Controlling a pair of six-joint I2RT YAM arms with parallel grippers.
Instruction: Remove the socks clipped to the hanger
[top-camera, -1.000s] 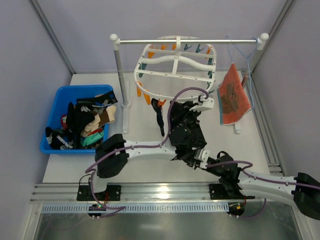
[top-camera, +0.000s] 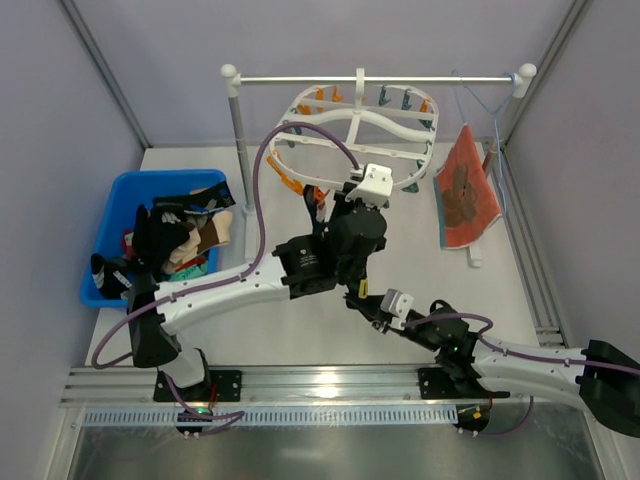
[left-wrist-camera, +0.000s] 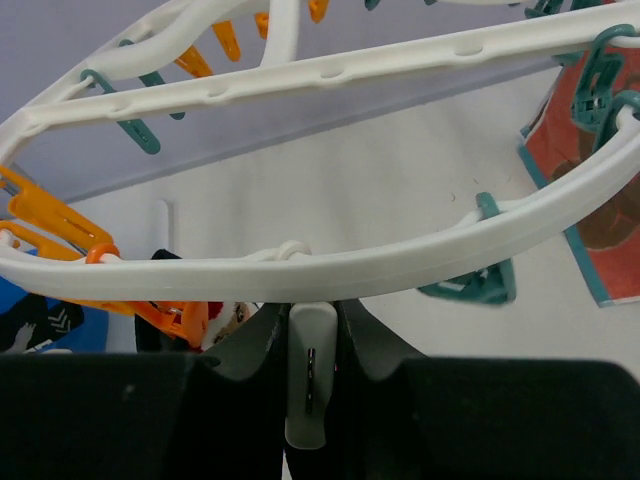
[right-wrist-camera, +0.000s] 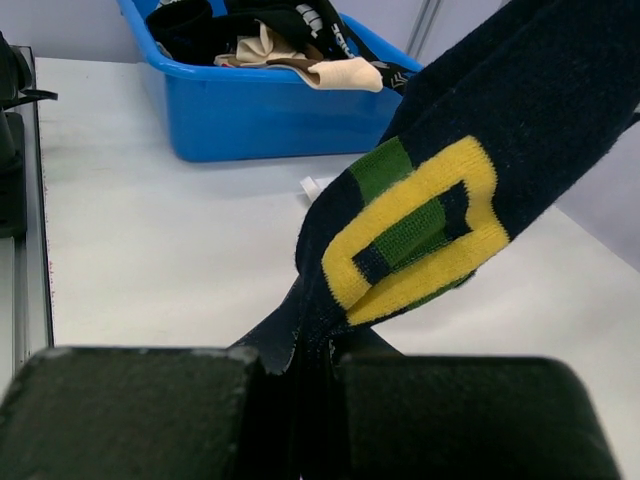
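Note:
Beneath the front rim of the white hanger (left-wrist-camera: 420, 262), my left gripper is shut on a pale slotted piece (left-wrist-camera: 312, 375). Navy cloth of a sock with a yellow and green pattern (right-wrist-camera: 415, 235) is pinched in my right gripper. The sock stretches from there toward the upper right of the right wrist view. From above, its yellow patch (top-camera: 363, 288) shows just over the right gripper (top-camera: 360, 300), below the left arm. A second dark sock (top-camera: 317, 208) hangs by an orange clip (top-camera: 320, 193) on the rim. The patterned sock's top end is hidden.
On the left stands a blue bin (top-camera: 120, 205) holding several socks and cloths. An orange cloth (top-camera: 465, 195) hangs right of the hanger. Orange and teal clips (left-wrist-camera: 483, 280) line the hanger, which hangs from a white rail (top-camera: 300, 80). Much of the white tabletop is clear.
The left arm has shifted and turned, with its gripper moving left. The hanger has tilted and swung. My right gripper has moved left and slightly upward in the top view.

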